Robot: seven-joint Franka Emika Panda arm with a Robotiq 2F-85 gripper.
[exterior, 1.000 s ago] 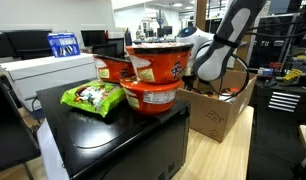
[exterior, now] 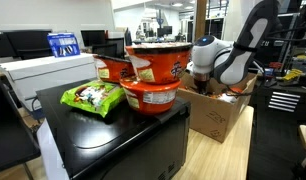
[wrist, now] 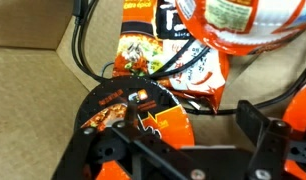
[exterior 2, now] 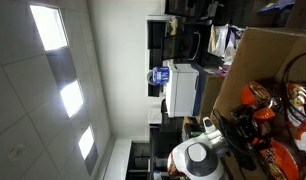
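In the wrist view my gripper stands open, its two fingers far apart at the lower left and lower right. Beneath it is a round red item with a wide black rim [wrist: 171,122], partly covered by the left finger. An orange-red snack packet [wrist: 143,55] lies just beyond. At the upper right is a red-and-white cup [wrist: 243,22]. All of these are inside a cardboard box [exterior: 219,115]. Exterior view 1 shows the white arm [exterior: 225,65] bent over this box, its gripper hidden. In exterior view 2 the dark gripper [exterior 2: 238,132] is down among the red items.
Black cables [wrist: 81,45] loop around the gripper. The box wall [wrist: 28,80] is close on the left in the wrist view. Outside, stacked red cups [exterior: 153,97] and a green packet [exterior: 94,97] rest on a black tabletop [exterior: 88,132].
The arm over the box has shifted slightly to the right and lower in exterior view 1. The cups and green packet on the black tabletop have not moved.
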